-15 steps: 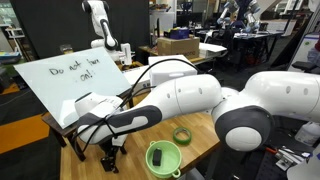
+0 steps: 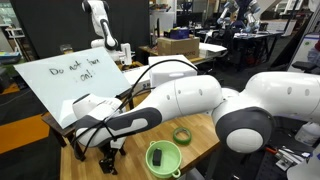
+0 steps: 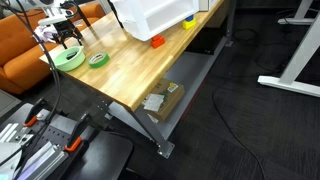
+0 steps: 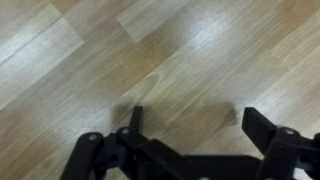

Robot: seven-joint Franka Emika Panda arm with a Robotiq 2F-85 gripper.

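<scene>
My gripper is open over the bare wooden table (image 4: 180,60), with only wood showing between its separated black fingers. From exterior view 1, the gripper (image 2: 107,160) points down close to the tabletop, left of a light green bowl (image 2: 174,153). A dark object (image 2: 156,157) lies inside that bowl. Behind it on the table is a green ring like a tape roll (image 2: 182,135). In exterior view 2 the bowl (image 3: 70,61) and the green ring (image 3: 98,60) sit side by side near the table edge.
A white board with writing (image 2: 85,80) stands behind the arm. On the table in exterior view 2 are a white bin (image 3: 160,15), a red block (image 3: 157,41) and a yellow item (image 3: 188,19). Bare wood lies between the green ring and the red block.
The arm has shifted only very slightly, with the gripper staying low at the left of the bowl. The bowl and the green ring have not moved.
</scene>
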